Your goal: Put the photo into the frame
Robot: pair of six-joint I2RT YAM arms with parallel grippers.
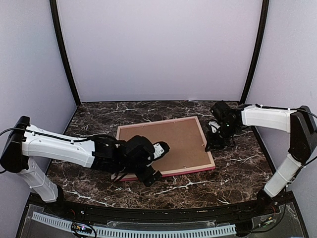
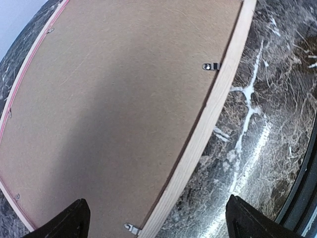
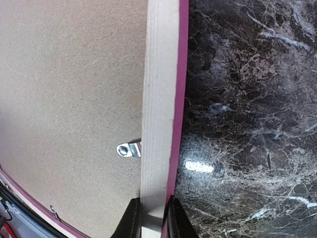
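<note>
The frame point(image 1: 178, 144) lies back-side up on the marble table, its brown backing point(image 2: 114, 94) ringed by pale wood with a pink outer edge and small metal clips point(image 2: 210, 66). My right gripper point(image 1: 212, 145) is shut on the frame's right rail point(image 3: 160, 99), low in the right wrist view. My left gripper is open above the near part of the frame, nothing between its fingers; in the top view its arm hides the frame's left part. I cannot see a separate photo.
Marble table point(image 1: 233, 183) shows free around the frame, mainly at back and front right. Pale walls point(image 1: 163, 54) stand at the back and sides; a dark edge with a slotted white strip point(image 1: 133, 231) runs along the front.
</note>
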